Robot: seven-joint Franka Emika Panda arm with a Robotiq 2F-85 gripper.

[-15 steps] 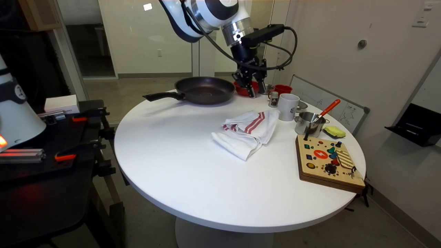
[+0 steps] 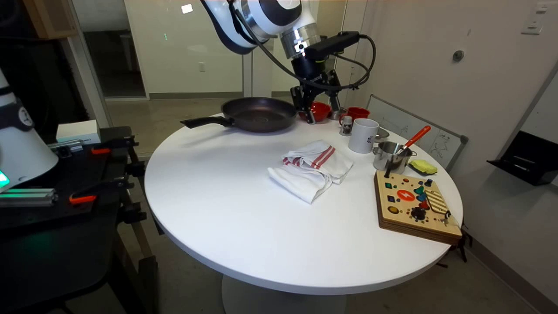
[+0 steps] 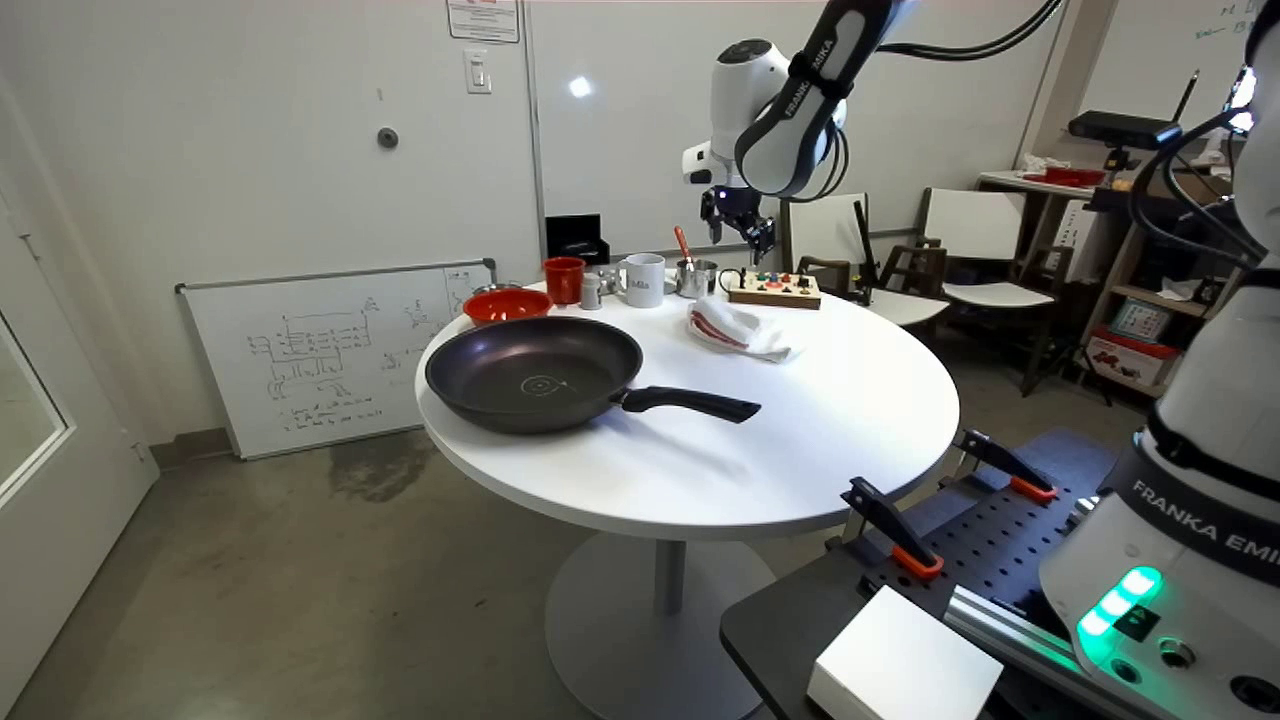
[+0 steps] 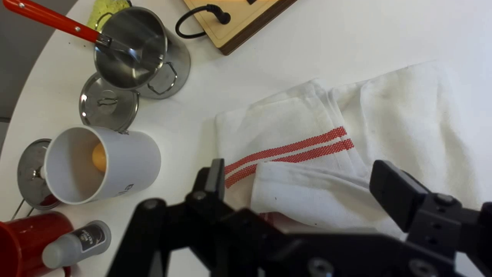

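A white towel (image 2: 318, 165) with red stripes lies loosely folded near the middle of the round table. In the wrist view, the towel (image 4: 295, 134) spreads beneath and ahead of my gripper, whose two fingers are wide apart. One fold of cloth shows in the gap between them, but nothing is clamped. The gripper (image 2: 322, 112) points downward in exterior view 1, overlapping the red bowl (image 2: 320, 110) in the picture. From the other side, the gripper (image 3: 738, 226) appears above the far part of the table; its exact height over the towel is hard to tell.
A black frying pan (image 3: 534, 366) occupies one side of the table. Along the rim stand a white mug (image 4: 106, 164) holding something orange, a steel pot (image 4: 173, 67), a shaker (image 4: 83, 242), a red mug (image 3: 564, 280) and a wooden board (image 2: 416, 206). The table's near area is clear.
My gripper's fingers have spread apart. The towel's right side has settled lower and flatter. The base light has turned from red to green.
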